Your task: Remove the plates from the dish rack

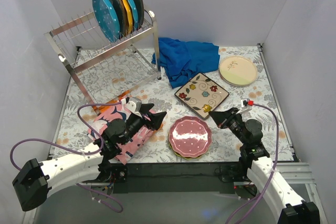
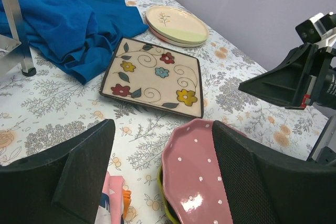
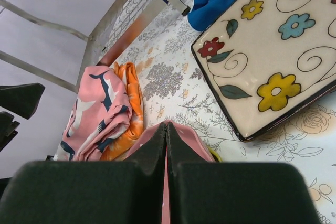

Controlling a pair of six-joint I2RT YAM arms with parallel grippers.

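The scalloped pink plate [image 1: 190, 137] lies on a yellow-green plate [image 2: 168, 208], whose rim shows at one side. Several round plates stand upright in the metal dish rack [image 1: 86, 61]: blue [image 1: 106, 18], black [image 1: 135, 1] and yellow [image 1: 126, 10]. My left gripper [image 1: 160, 115] hovers over the pink folded cloth, left of the pink plate; its fingers are apart with nothing between them. Close by the pink plate's upper right, my right gripper [image 1: 211, 115] is shut, nothing visible between its fingertips.
A square flowered plate [image 1: 202, 94] lies mid-table, with a stack of cream plates [image 1: 238, 71] beyond it to the right. Blue cloth [image 1: 184, 59] is heaped beside the rack. Pink and orange cloths [image 3: 97, 111] sit under my left arm.
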